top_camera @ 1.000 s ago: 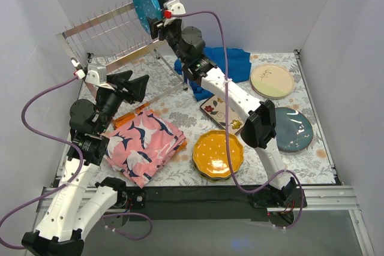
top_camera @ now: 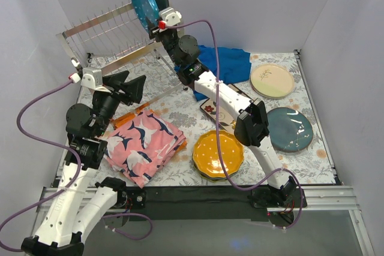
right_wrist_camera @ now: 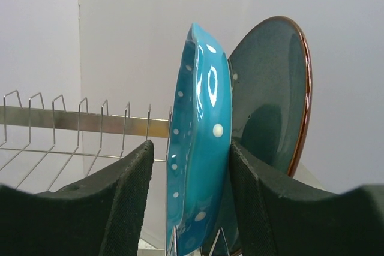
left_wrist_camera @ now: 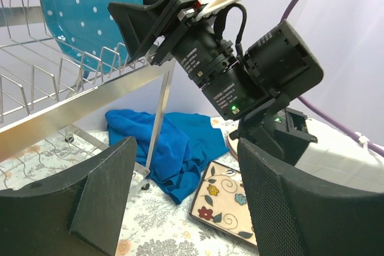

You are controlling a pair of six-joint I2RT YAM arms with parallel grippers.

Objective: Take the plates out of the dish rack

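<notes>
The blue polka-dot plate stands upright in the top right of the dish rack, beside a dark green plate with a brown rim. Around the blue plate's near edge is my right gripper. Its right finger reaches between the two plates, at or close to the blue one. A gap shows between the left finger and the blue plate, so the fingers are part open. My left gripper hangs empty and open over the table's left side, behind the pink cloth.
On the table lie a yellow plate, a teal plate, a cream plate and a square flowered plate. A blue cloth and a pink patterned cloth lie there too. The rack's left slots look empty.
My right gripper has moved a little left, toward and around the blue plate's edge. That plate has shifted slightly left. The left arm has barely moved.
</notes>
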